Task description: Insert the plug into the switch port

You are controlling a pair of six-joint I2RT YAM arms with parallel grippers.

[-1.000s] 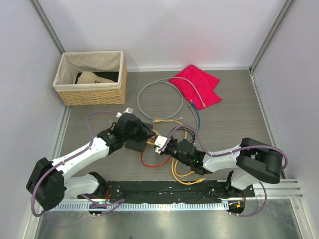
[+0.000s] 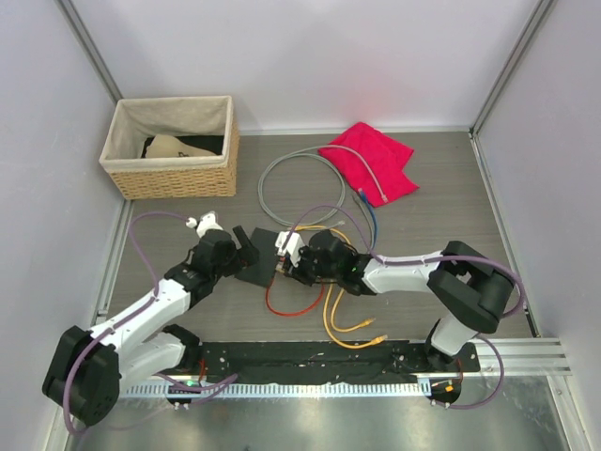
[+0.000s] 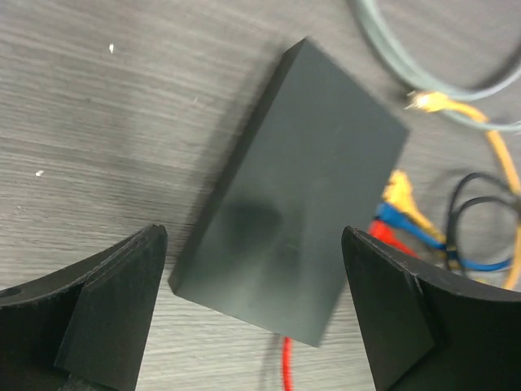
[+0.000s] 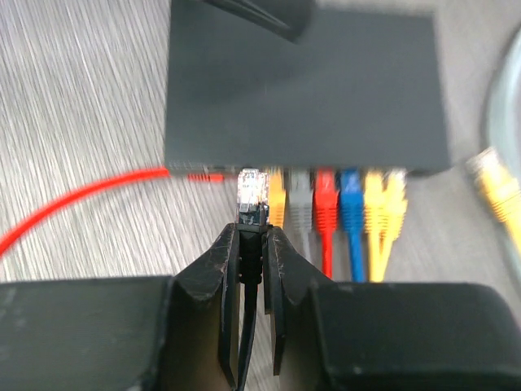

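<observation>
The dark switch box [image 4: 305,90] lies on the floor, several coloured cables plugged along its lower edge in the right wrist view. My right gripper is shut on a black plug [image 4: 251,265], whose clear tip [image 4: 251,187] points at the box's lower edge near the left end of the row; whether it is inside a port I cannot tell. My left gripper is open with nothing between its fingers, over the box [image 3: 285,187], at its left side in the top view.
A wicker basket [image 2: 169,172] stands at the back left, a red cloth [image 2: 371,164] at the back right. Loose grey and yellow cables [image 2: 333,329] lie around the box.
My left gripper has drawn back to the left, uncovering more of the box. My right arm has shifted up in the top view, toward the back.
</observation>
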